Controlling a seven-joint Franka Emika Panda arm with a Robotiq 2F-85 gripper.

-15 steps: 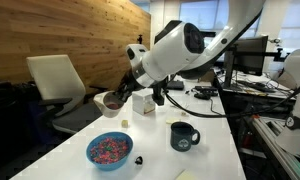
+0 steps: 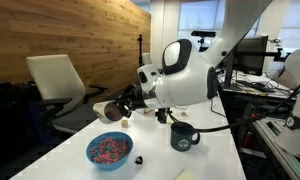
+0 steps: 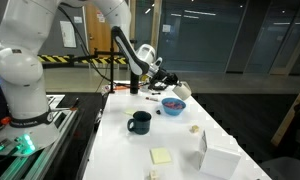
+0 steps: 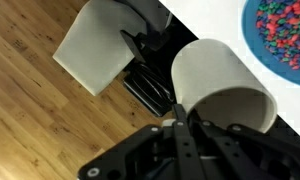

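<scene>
A white cup [image 2: 99, 111] is held in the air by my gripper [image 2: 126, 103], tipped over on its side beside and above the blue bowl. In the wrist view the gripper is shut on the rim of the cup [image 4: 212, 77]; the part of its inside that shows looks bare. The blue bowl [image 2: 93, 154] stands on the white table and contains many small coloured pieces [image 4: 287, 28], mostly red, blue and green. In the second exterior view the cup [image 3: 184, 89] hangs just above the bowl [image 3: 173, 110].
A dark mug [image 2: 182, 137] stands on the table [image 2: 155, 165] right of the bowl. A small dark object [image 2: 139, 160] lies near the bowl. The white box [image 3: 219, 158] and yellow paper [image 3: 161, 156] are farther off. A chair [image 2: 56, 86] stands behind the table edge.
The arm has come down somewhat, and the cup has tipped further, now lying more sideways close to the bowl. Bowl and mug have stayed in place.
</scene>
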